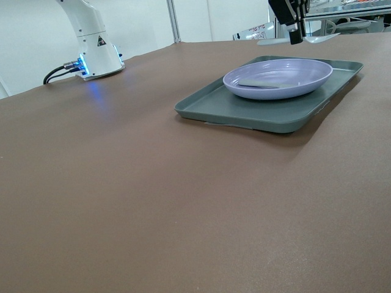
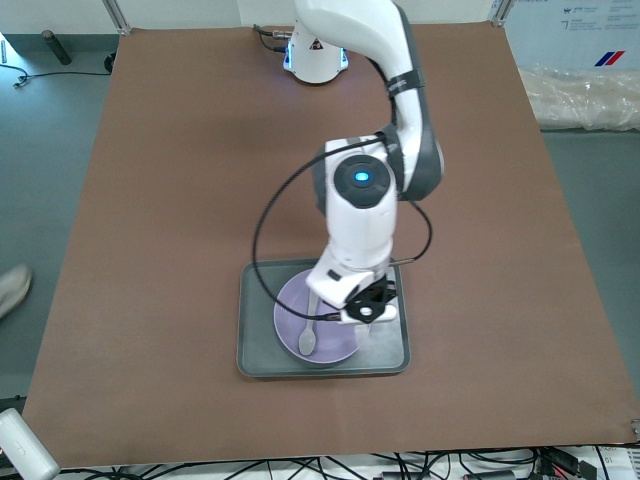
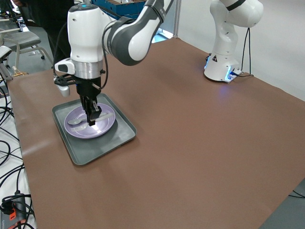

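Observation:
A lilac plate (image 2: pixel 295 295) sits on a grey-green tray (image 1: pixel 205 103) on the brown table. In the left view a light spoon (image 2: pixel 306 341) lies on it, partly under the arm. My gripper (image 3: pixel 94 119) hangs over the plate, its black fingers pointing down. In the top view it is at the upper right, above the plate's far side, with light utensil-like shapes beside its tips; whether it holds them is unclear.
My white robot arm (image 3: pixel 221 62) stands at the back of the table with cables. Most of the tabletop (image 3: pixel 200 157) around the tray is clear. Cables crowd the near edge in the left view.

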